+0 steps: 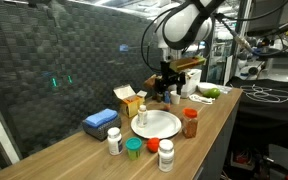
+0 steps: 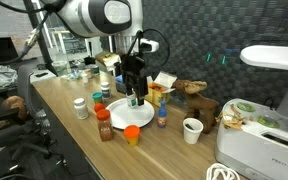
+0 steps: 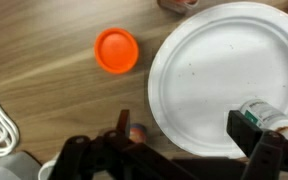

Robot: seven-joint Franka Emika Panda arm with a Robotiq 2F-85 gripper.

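A round white plate [image 1: 166, 124] lies on the wooden table. On it, near the edge, stands a small white bottle [image 1: 142, 115] with a green-blue label; this bottle [image 3: 265, 113] shows at the right of the wrist view, close to one finger. My gripper is open above the plate's edge, nothing held between its fingers. The dark top of a small bottle [image 3: 137, 132] appears beside the left finger. In the second exterior view a blue bottle [image 2: 162, 115] stands just past the plate.
An orange cup [image 3: 116, 50], a brown-red jar [image 1: 190, 123] and a white mug [image 2: 192, 130] stand around the plate. Behind are an open carton [image 1: 129, 100] and a brown plush toy [image 2: 199, 101]. White bottles and a green jar [image 1: 134, 147] crowd the near side.
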